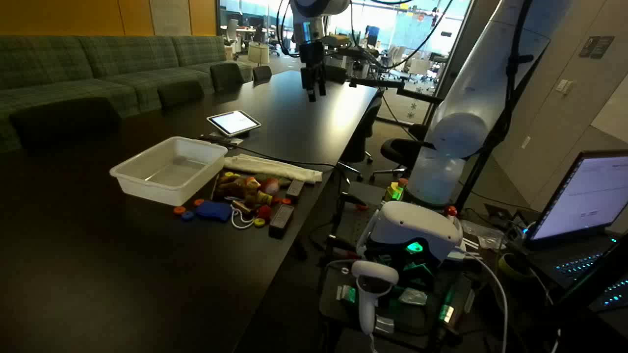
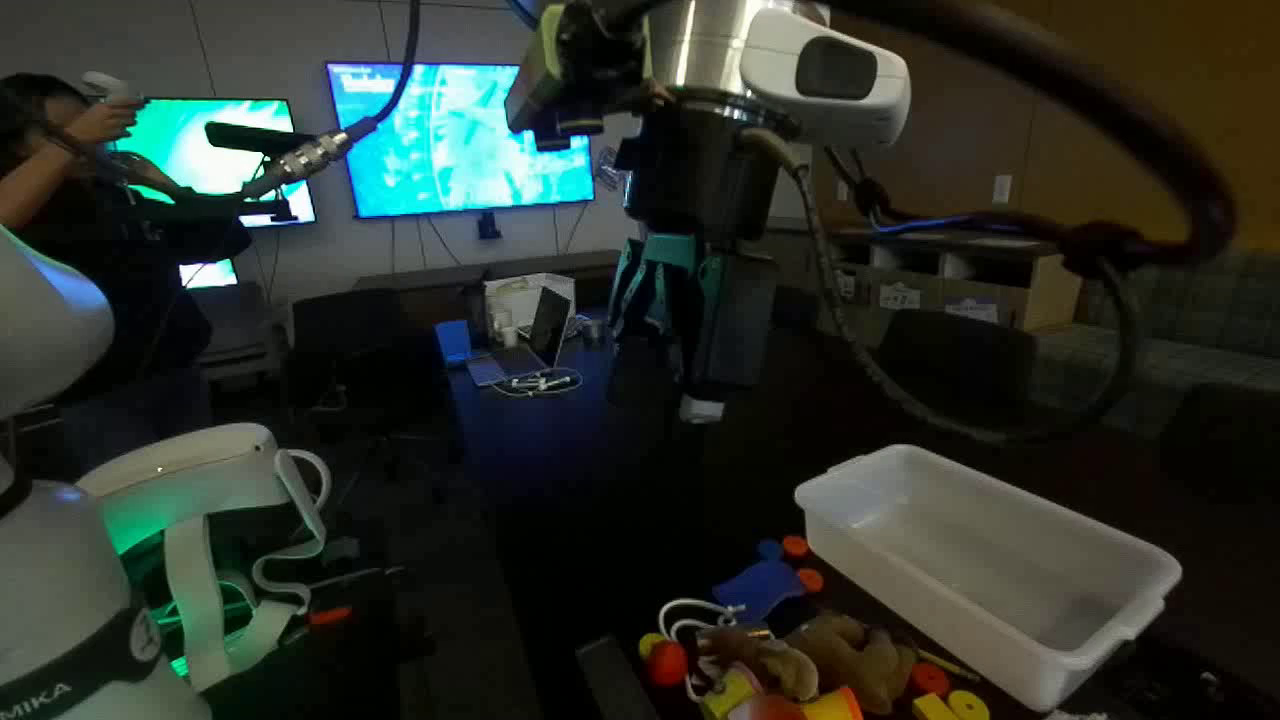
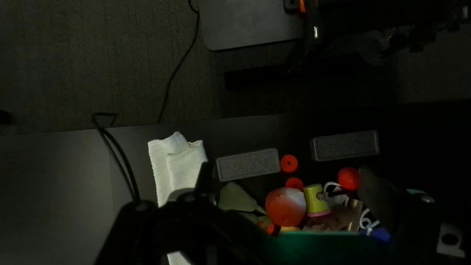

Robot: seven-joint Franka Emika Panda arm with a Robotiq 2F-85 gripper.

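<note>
High over the dark table, my gripper (image 1: 316, 94) hangs open with nothing between its fingers. In the wrist view its dark fingers (image 3: 375, 187) stand wide apart, with the toys well below. A mixed pile lies beside an empty white bin (image 2: 960, 564): a brown plush toy (image 2: 854, 660), a blue cloth piece (image 1: 213, 211), a red and white ball (image 3: 285, 206), a yellow cup (image 3: 315, 198), a small red ball (image 3: 349, 178) and several coloured discs. Two dark grey blocks, one nearer block (image 1: 281, 221) and one farther block (image 1: 295, 189), lie near the table edge.
A folded white cloth (image 1: 274, 167) stretches along the far side of the pile. Beyond it lie a black cable and a tablet (image 1: 233, 122). Bare table shows on the near side of the bin. A cart with a white headset (image 1: 415, 226) stands beside the table.
</note>
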